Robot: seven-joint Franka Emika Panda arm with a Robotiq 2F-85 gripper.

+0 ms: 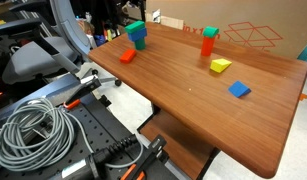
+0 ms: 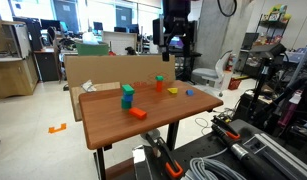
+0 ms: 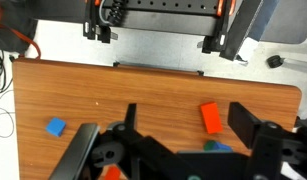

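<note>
In the wrist view my gripper hangs above the table, its dark fingers standing well apart with nothing between them. A loose red block lies near the table's edge. Close by stands a stack with a green block over blue and green. Farther along, a red block carries a green one. A yellow block and a blue block lie separately on the wood. From above, the green-and-blue stack is partly covered by the right finger; the yellow block does not show there.
The wooden table has clear room between the blocks and toward its near end. Beside it are a black rail and coiled grey cable. A pale panel rises behind the table.
</note>
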